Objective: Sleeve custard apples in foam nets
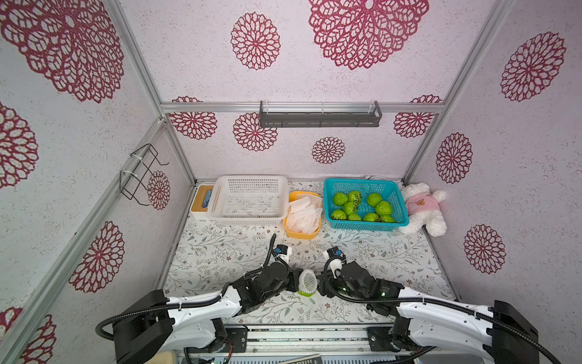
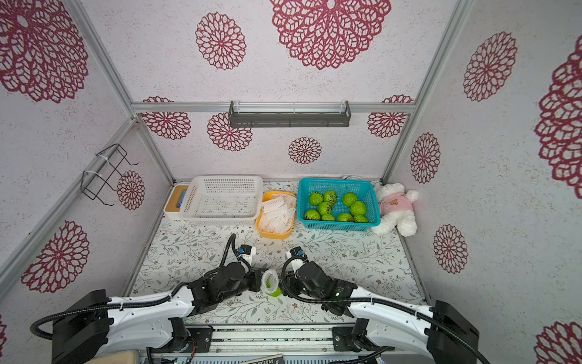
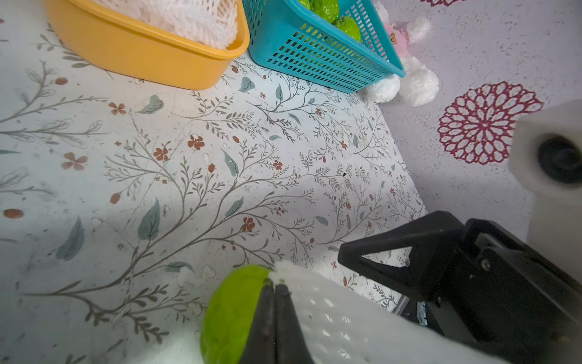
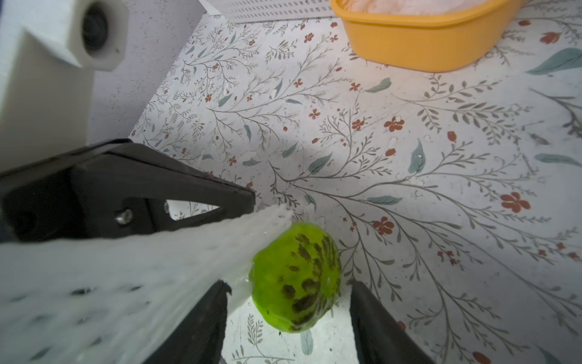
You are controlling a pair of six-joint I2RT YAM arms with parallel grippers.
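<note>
A white foam net (image 1: 307,280) stands between my grippers at the front centre, with a green custard apple (image 4: 296,276) in its mouth, much of the fruit bare. My left gripper is shut at the net; whether mesh is pinched in it is unclear. My right gripper stands open around the near side of the fruit, its fingertips apart from it. More green apples (image 1: 374,200) lie in the teal basket (image 1: 363,225) at the back right. Further nets (image 2: 275,212) fill the yellow bin (image 1: 300,235).
An empty white basket (image 1: 247,219) stands back left, beside a small tan container (image 1: 200,200). A white plush toy (image 1: 424,212) leans at the right wall. The table between the containers and my grippers is clear.
</note>
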